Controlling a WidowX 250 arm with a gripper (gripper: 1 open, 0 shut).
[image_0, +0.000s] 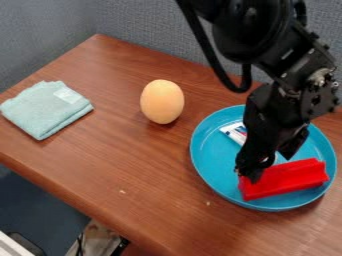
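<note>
My black gripper (262, 160) is lowered over the blue plate (214, 160), its fingertips at the left end of a red block (290, 177) lying on the plate. The gripper is open, though its far finger is hard to make out. A white tube (233, 130) with printed marking lies at the back of the plate, partly hidden behind the gripper.
An egg-shaped object (162, 101) stands left of the plate. A folded pale teal cloth (46, 110) lies near the table's left edge. The front left of the wooden table (134, 180) is clear.
</note>
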